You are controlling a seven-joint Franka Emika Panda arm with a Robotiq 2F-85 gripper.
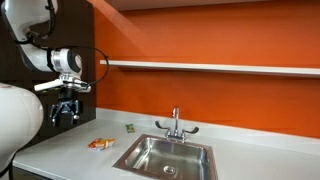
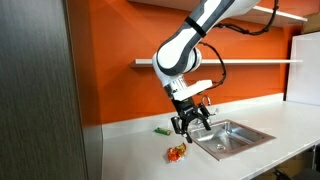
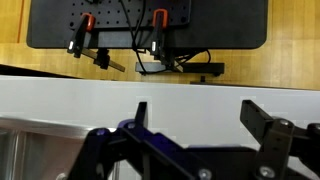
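My gripper stands open, its black fingers (image 3: 131, 133) wide apart and only bare white counter between them. In the first exterior view the gripper (image 1: 65, 113) hangs above the counter's left end, left of an orange and white item (image 1: 101, 143). From the second exterior view, the gripper (image 2: 192, 127) appears in the air, with the orange item (image 2: 176, 153) lower on the counter. A small green item (image 1: 130, 128) lies near the back wall; the other side shows this green item (image 2: 162, 131) too. Neither item is visible in the wrist view.
A steel sink (image 1: 168, 158) is set into the counter, with a faucet (image 1: 176, 124) behind it. A white shelf (image 1: 210, 68) runs along the orange wall. The wrist view shows a dark platform (image 3: 235, 30) beyond the counter edge. Counter right of the sink is clear.
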